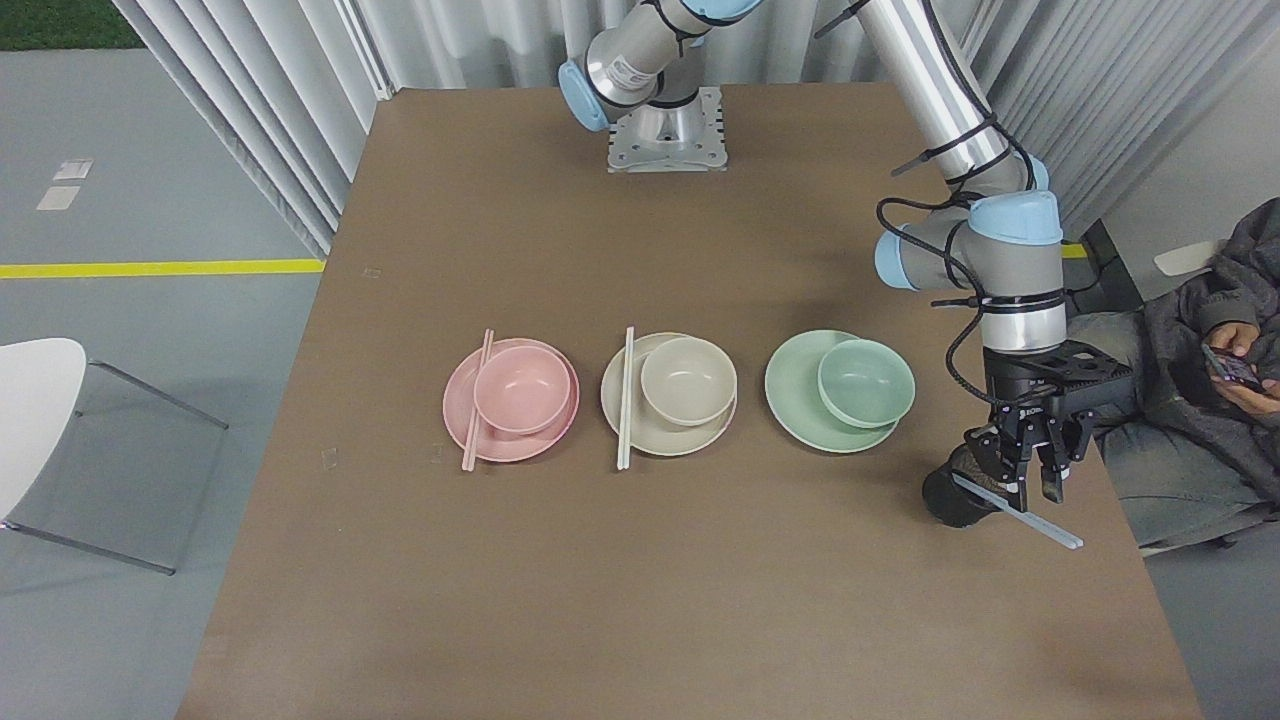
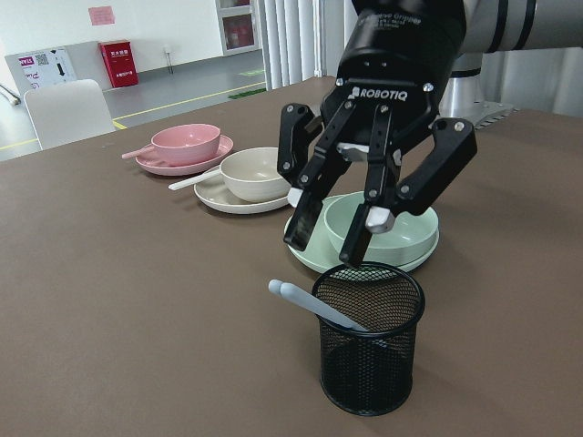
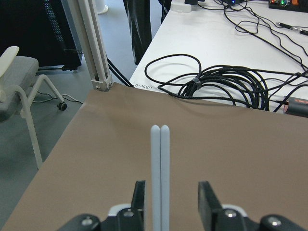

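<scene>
A black mesh cup [image 2: 364, 373] stands near the table's right edge, two pale chopsticks [image 3: 160, 178] leaning out of it. Over it my gripper [image 2: 324, 250] hangs open; in the wrist view the chopsticks lie between its spread fingers, with space on either side. A green plate [image 1: 801, 396] with a green bowl [image 1: 865, 382] is left of the cup. A cream plate [image 1: 666, 444] carries a cream bowl [image 1: 687, 379] and chopsticks [image 1: 625, 398]; a pink plate [image 1: 516, 446] carries a pink bowl [image 1: 521, 384] and chopsticks [image 1: 476, 412].
The table [image 1: 648, 576] is bare in front and behind the dishes. A seated person [image 1: 1206, 372] is just past its right edge. The robot base [image 1: 666, 150] stands at the back. The wrist view shows coiled cables [image 3: 221, 84] on a white desk.
</scene>
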